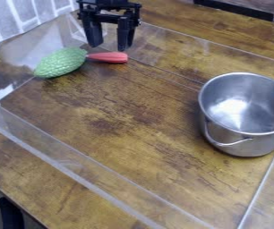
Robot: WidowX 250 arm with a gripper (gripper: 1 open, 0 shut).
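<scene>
My black gripper (108, 40) is at the top centre, open, its two fingers apart with nothing seen between them. Just below it a small red object (109, 57), elongated with a narrower left end, lies on the wooden surface. To its left sits a green bumpy oval object (58, 63), like a toy vegetable. A large steel pot (244, 114) with a handle stands at the right.
A clear plastic edge (91, 165) runs around the wooden work surface (122, 116). The middle and lower part of the surface are clear. A dark strip lies at the back right.
</scene>
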